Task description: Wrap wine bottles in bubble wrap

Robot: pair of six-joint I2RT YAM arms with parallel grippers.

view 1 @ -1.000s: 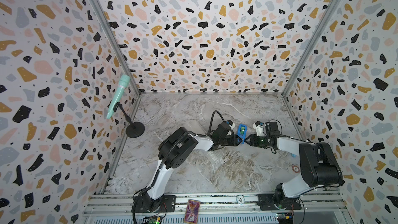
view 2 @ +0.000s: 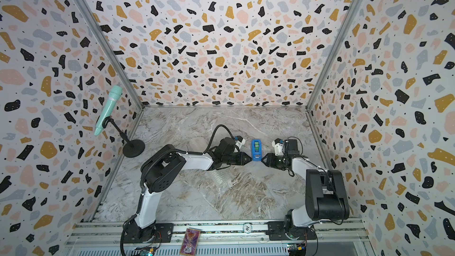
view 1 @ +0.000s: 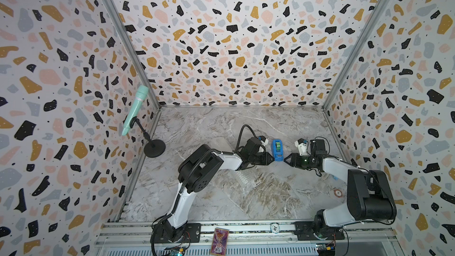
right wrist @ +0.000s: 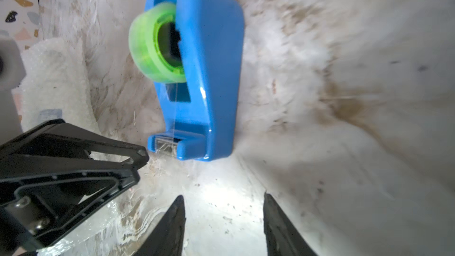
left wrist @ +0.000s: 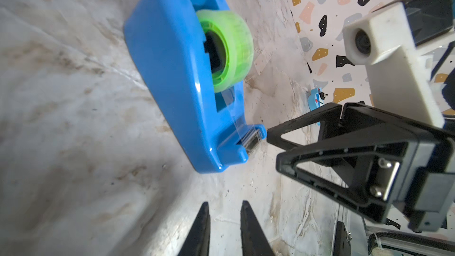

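A blue tape dispenser with a green roll of tape stands upright on the marble table between my two grippers. My left gripper is on its left, and my right gripper on its right, each clear of the dispenser's body. Both grippers' fingers stand apart with only bare table showing between the fingertips. Clear tape stretches from the roll to the dispenser's cutter. In the right wrist view, bubble wrap lies on the table behind the left gripper. No bottle can be made out as such.
At the table's left edge stands a black round-based stand holding a mint-green microphone-like object. A picture card lies on the front rail. The back of the table and its front middle are free.
The dispenser has straightened from a slight tilt and now stands squarer. Both grippers have drawn apart, the left one leftward and the right one rightward, leaving wider gaps beside it.
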